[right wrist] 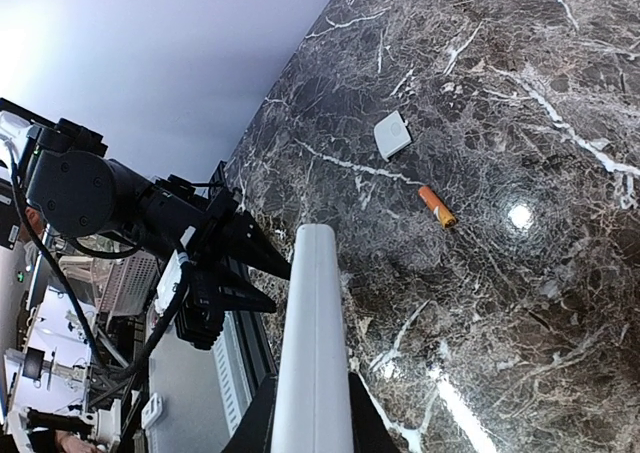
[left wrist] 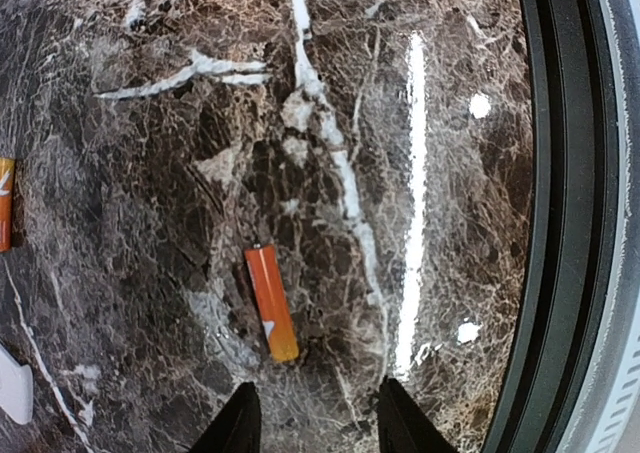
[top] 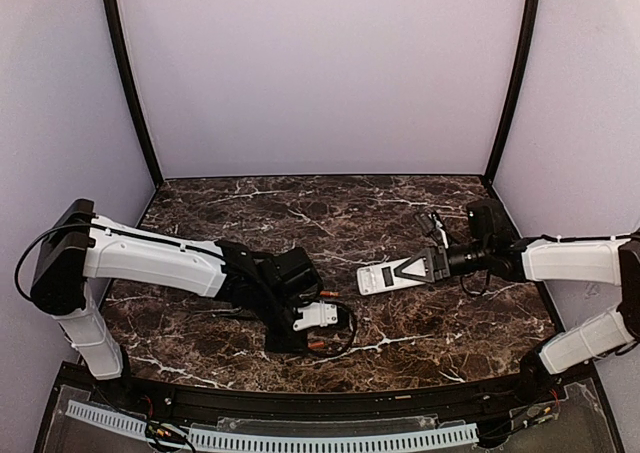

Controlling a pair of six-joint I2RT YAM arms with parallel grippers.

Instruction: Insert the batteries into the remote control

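My right gripper [top: 432, 263] is shut on the white remote control [top: 378, 278], which it holds up at the right; in the right wrist view the remote [right wrist: 314, 333] fills the lower middle. My left gripper hovers over an orange battery [left wrist: 270, 303], its fingers apart with nothing seen between them. A second orange battery [left wrist: 5, 201] lies at the left edge of the left wrist view; one [top: 329, 293] also shows beyond the left gripper in the top view. A small light battery cover lies on the table, partly visible in the left wrist view.
The dark marble table [top: 250, 373] is otherwise clear. Its front rail [left wrist: 550, 213] runs along the right of the left wrist view. Side walls and a back panel enclose the area.
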